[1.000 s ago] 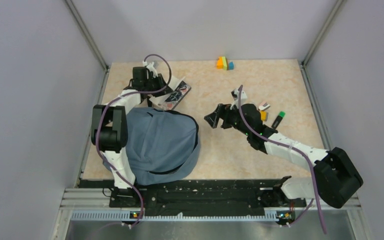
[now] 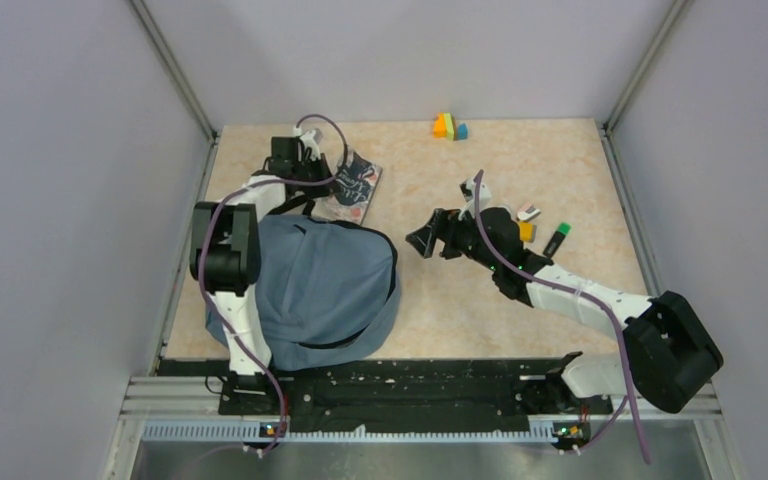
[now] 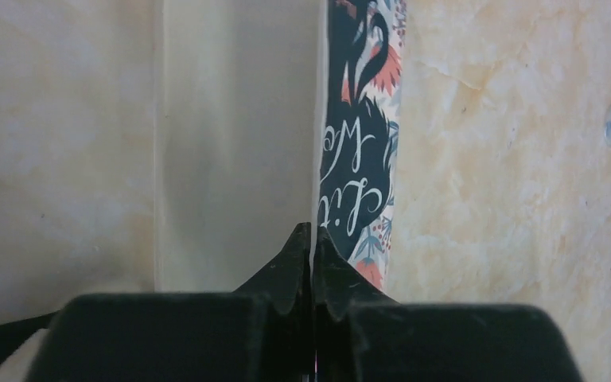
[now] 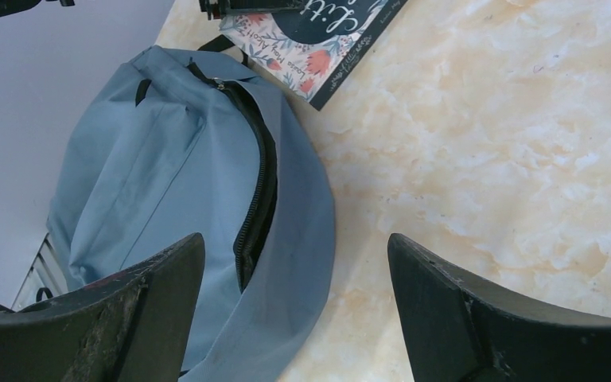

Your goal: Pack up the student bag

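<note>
A thin notebook with a dark floral cover (image 2: 359, 184) lies on the table behind the blue-grey bag (image 2: 325, 280). My left gripper is shut, with the thin edge of the notebook's pale sheet or cover running between its fingertips. In the left wrist view that pale sheet (image 3: 239, 143) spreads to the left and the printed cover (image 3: 366, 151) shows to the right. The bag (image 4: 167, 183) rests on the left of the table, its dark zip (image 4: 261, 191) facing the middle. My right gripper (image 2: 426, 240) hovers right of the bag, open and empty.
Coloured blocks (image 2: 446, 127) sit at the back edge. Beyond the right gripper lie a green-capped marker (image 2: 556, 241), a small white item (image 2: 528, 212) and a yellow item (image 2: 526, 231). The table between bag and right gripper is clear.
My left gripper has shifted slightly right. The notebook has turned to stand less slanted in the top view, and its sheet fans out less. The right arm has barely moved; the bag is still.
</note>
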